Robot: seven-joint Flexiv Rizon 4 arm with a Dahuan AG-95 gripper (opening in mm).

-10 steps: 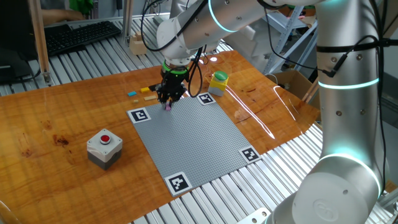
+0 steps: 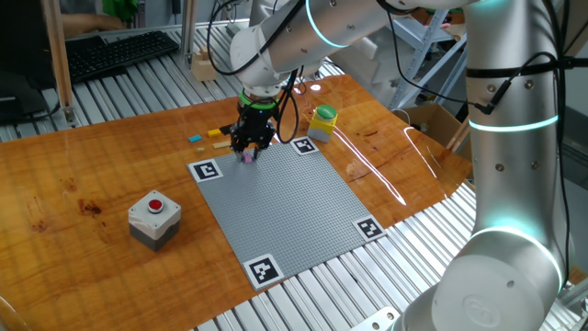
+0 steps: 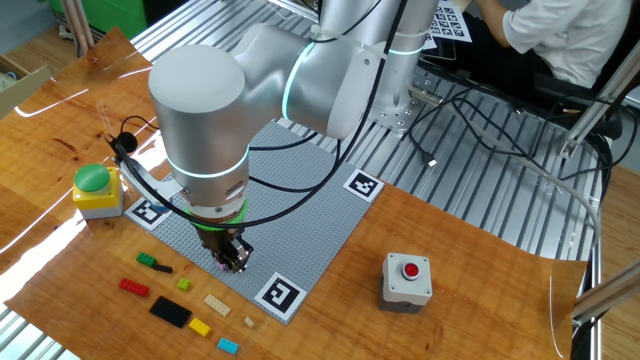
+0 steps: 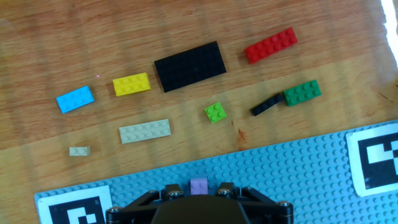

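Note:
A small purple brick [image 4: 199, 185] is at the baseplate's edge in the wrist view, between the fingers of my gripper. The fingers stand apart, with a narrow gap on either side of the brick, so the gripper looks open around it. In exterior view 1 the gripper [image 2: 246, 154] is low over the far-left part of the grey baseplate [image 2: 276, 202], the purple showing between its dark fingertips. Exterior view 2 shows the gripper [image 3: 232, 262] mostly hiding the brick. Whether the brick is pressed onto the studs cannot be seen.
Loose bricks lie on the wood beyond the plate, among them a black one [image 4: 190, 66], a red one [image 4: 271, 45], a light grey one [image 4: 145, 131] and a blue one [image 4: 75, 99]. A red-button box [image 2: 154, 221] and a green-button box [image 2: 322, 123] flank the plate. Most of the plate is bare.
The fingers have spread apart around the purple brick; before, they were closer together. The arm has hardly moved.

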